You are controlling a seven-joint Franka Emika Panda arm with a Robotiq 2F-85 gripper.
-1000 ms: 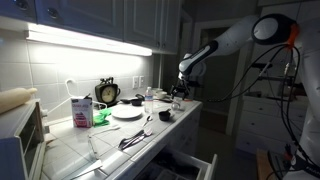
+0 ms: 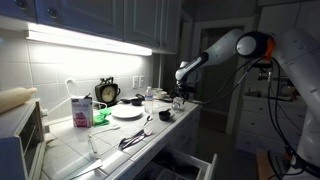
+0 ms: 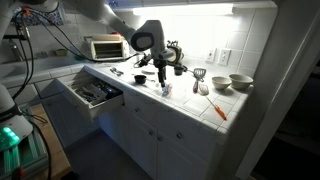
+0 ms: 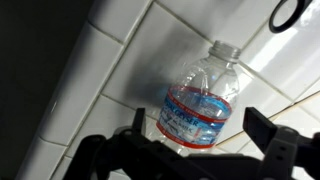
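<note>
A clear plastic bottle with a blue and red label (image 4: 195, 116) shows below my gripper in the wrist view. Its bare neck points toward the top of that view. One dark finger stands on each side of the bottle, with space between, and the gripper is open. The bottle's lower end is hidden by the gripper body. In exterior view 2, the bottle (image 3: 166, 90) is small beneath the gripper (image 3: 163, 77) on the white tiled counter. In exterior view 1 the gripper (image 2: 180, 96) is over the counter's far end.
Small bowls (image 3: 222, 83), a spatula (image 3: 199, 74) and an orange-handled utensil (image 3: 214, 106) lie to one side. A white plate (image 2: 127, 111), black bowl (image 2: 165, 115) and clock (image 2: 108, 92) occupy the nearer counter. An open drawer (image 3: 93, 95) juts out at the front.
In exterior view 1 the arm and its gripper have shifted a little to the left. The counter items look unmoved.
</note>
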